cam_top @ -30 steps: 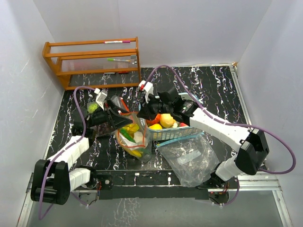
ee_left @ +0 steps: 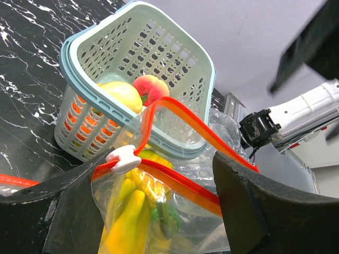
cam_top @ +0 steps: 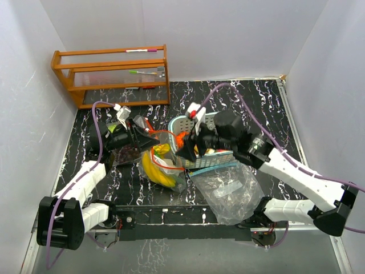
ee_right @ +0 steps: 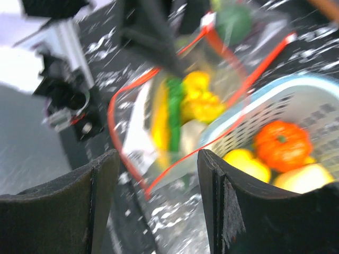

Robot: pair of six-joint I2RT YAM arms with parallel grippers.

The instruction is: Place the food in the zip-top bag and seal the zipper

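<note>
A clear zip bag (cam_top: 162, 177) with red zipper and white slider (ee_left: 124, 159) holds yellow bananas (ee_left: 125, 222) and green produce. My left gripper (cam_top: 149, 142) is shut on its upper edge; in the left wrist view the bag spans between its fingers. My right gripper (cam_top: 187, 151) is open above the bag's right side and the basket's edge; in the right wrist view its fingers frame the bag's lower red edge. The basket (ee_left: 87, 58) holds peaches, a small orange pumpkin (ee_right: 280, 143) and yellow fruit.
An empty clear bag (cam_top: 225, 194) lies at front right. Another bag with green produce sits behind my left gripper. A wooden rack (cam_top: 114, 104) stands at back left; bare counter (cam_top: 265, 108) shows at right.
My right arm has swung, bringing its gripper up, forward and to the right from over the basket's back left. The bag's contents have shifted slightly; the left gripper stays nearly still.
</note>
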